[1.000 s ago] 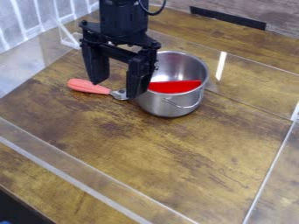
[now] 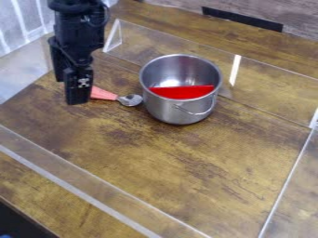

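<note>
My black gripper (image 2: 77,85) stands open at the upper left, above the wooden surface, with nothing seen between its fingers. Just right of it lies a spoon with a red handle (image 2: 104,95) and a metal head (image 2: 130,100), the handle partly hidden behind the gripper. A steel pot (image 2: 179,105) sits right of the spoon, with a red object (image 2: 180,92) inside it.
The wooden table (image 2: 187,177) is bare in front and to the right of the pot. Clear panel edges run around the work area. A dark slatted strip (image 2: 280,17) lies at the back right.
My gripper has moved left, away from the pot, uncovering more of the pot. The spoon and pot look unmoved.
</note>
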